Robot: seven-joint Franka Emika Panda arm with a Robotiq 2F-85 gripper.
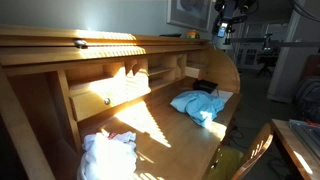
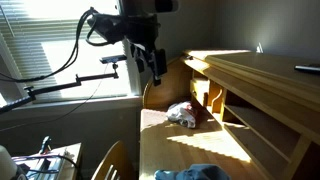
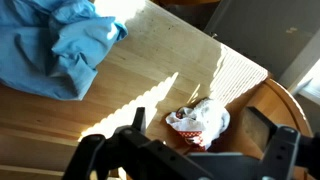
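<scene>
High above the wooden desk [image 1: 165, 130], my gripper [image 2: 150, 66] hangs open, with nothing held between its fingers. From the wrist view, the spread fingers of the gripper frame a crumpled white bag or cloth with red marks [image 3: 208, 118], which lies well below on the desktop. This white item [image 1: 108, 156] sits at the near left end in exterior view 1 and by the far end [image 2: 183, 113] in exterior view 2. A rumpled light-blue cloth [image 1: 198, 106] is spread toward the desk's other end; the wrist view has this blue cloth [image 3: 75, 50] at upper left.
Along the desk's back runs a raised hutch with a small drawer [image 1: 97, 100] and open cubbies. A dark object [image 1: 205, 86] lies behind the blue cloth. A chair back [image 2: 120, 165] stands at the front edge. Sunlit bare desktop separates the two soft items.
</scene>
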